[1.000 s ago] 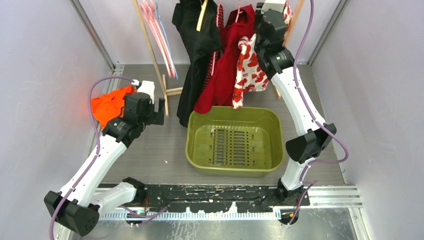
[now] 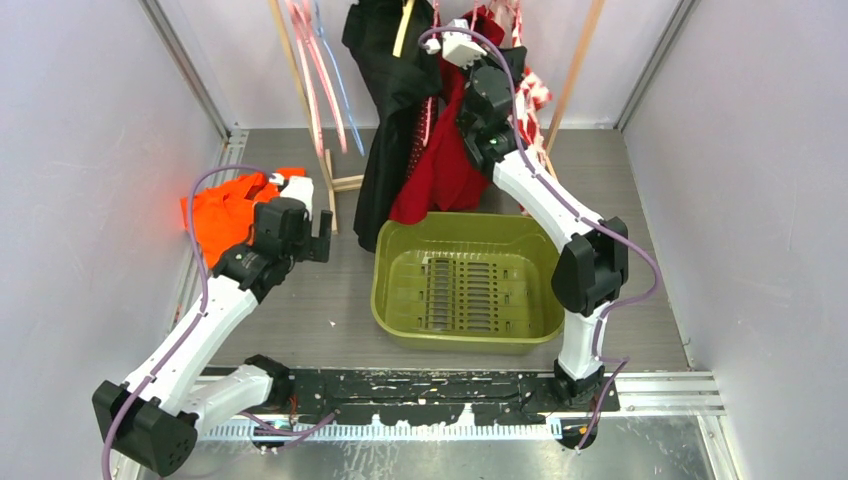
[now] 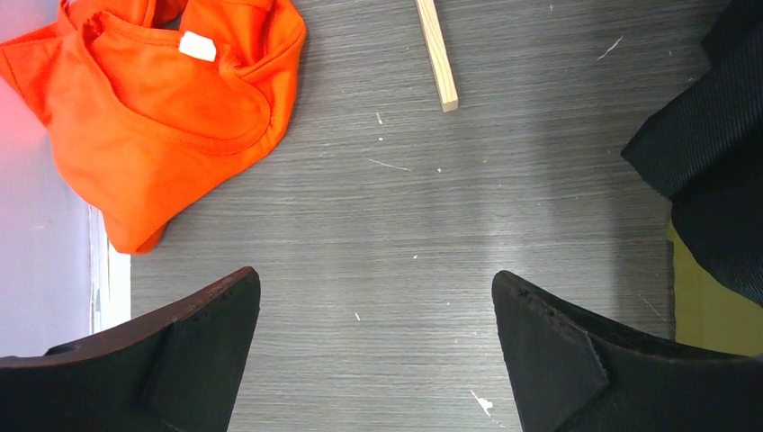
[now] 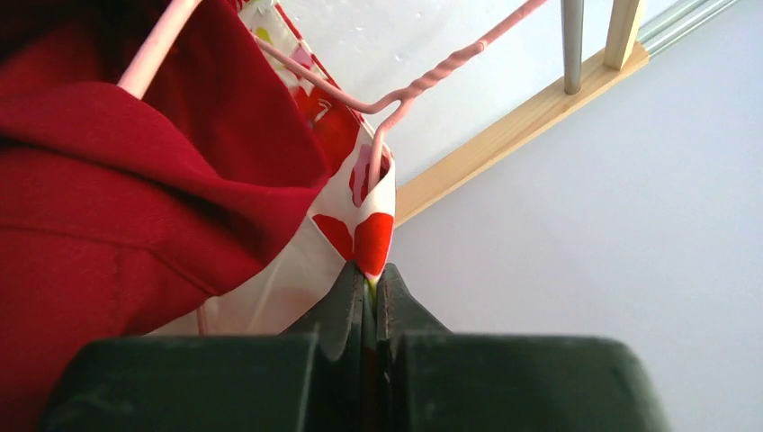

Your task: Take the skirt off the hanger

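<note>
The floral white-and-red skirt (image 2: 532, 95) hangs on the rack, partly behind a red garment (image 2: 440, 185). In the right wrist view my right gripper is shut on the skirt fabric (image 4: 373, 238) where it meets a pink hanger (image 4: 432, 76). From above, my right gripper is high at the rack among the clothes, its fingers hidden. My left gripper (image 2: 320, 238) stands open and empty over the floor, left of the hanging clothes.
An olive basket (image 2: 470, 335) sits below the rack. Orange cloth (image 2: 215, 215) lies at left. A black garment (image 2: 390, 100) and empty pink hangers (image 2: 310, 70) hang left of the red one. The front-left floor is clear.
My right arm has moved left across the rack. The floral skirt, broadly visible from above earlier, is now mostly hidden behind the red garment and arm. The left arm has barely moved.
</note>
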